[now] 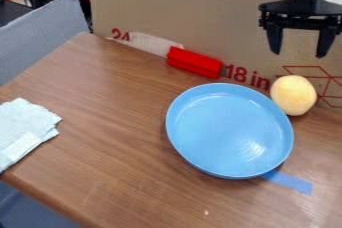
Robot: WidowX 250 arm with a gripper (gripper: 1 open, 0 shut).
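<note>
My gripper [301, 42] hangs at the top right of the camera view, open, its two black fingers pointing down with nothing between them. It is above a pale yellow round object [293, 95] that rests on the table by the cardboard wall. A blue plate [229, 130] lies just left of and in front of that object. A red block-shaped object [194, 62] lies against the cardboard, behind the plate.
A folded white cloth [20, 132] lies at the left edge of the wooden table [100, 162]. Cardboard [214, 12] walls off the back. A grey strip borders the upper left. The table's left middle is clear.
</note>
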